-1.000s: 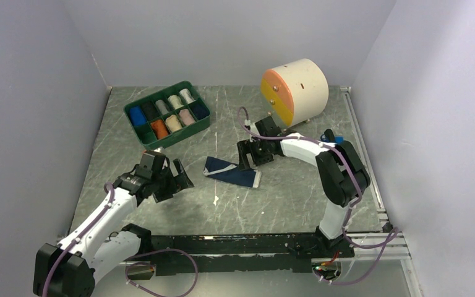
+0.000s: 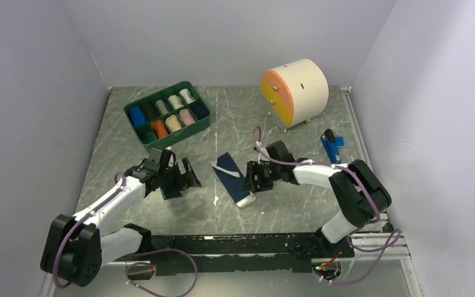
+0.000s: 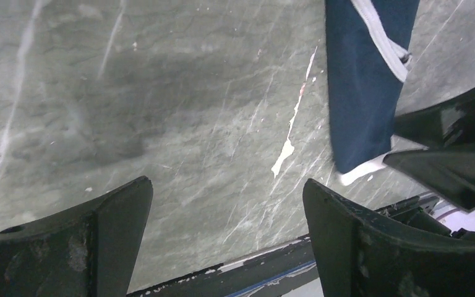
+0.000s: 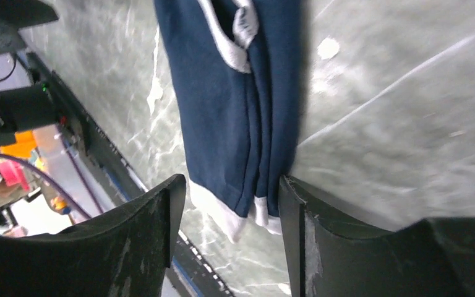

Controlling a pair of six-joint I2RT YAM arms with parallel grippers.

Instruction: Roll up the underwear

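The underwear, a folded navy strip [image 2: 227,183] with a white band across it and a white end, lies slantwise on the grey table. Its near end reaches my right gripper [image 2: 248,179]. In the right wrist view the navy cloth [image 4: 213,124] has a lengthwise fold, and its white-edged end sits between the parted fingers; the right-hand finger touches or nearly touches the cloth. Left of the underwear, my left gripper [image 2: 187,181] is open and empty. The left wrist view shows the cloth [image 3: 365,105] off to its right, clear of its fingers [image 3: 127,210].
At the back left stands a green divided box [image 2: 196,128] holding several rolled cloths. A round white cabinet [image 2: 306,90] with coloured drawers is at the back right, and a blue tool [image 2: 330,150] lies by the right edge. Table surface between the arms and box is free.
My right gripper has come toward the near edge. The underwear has swung from nearly sideways to steeply slanted, its white end now nearer the front. My left gripper has shifted slightly right.
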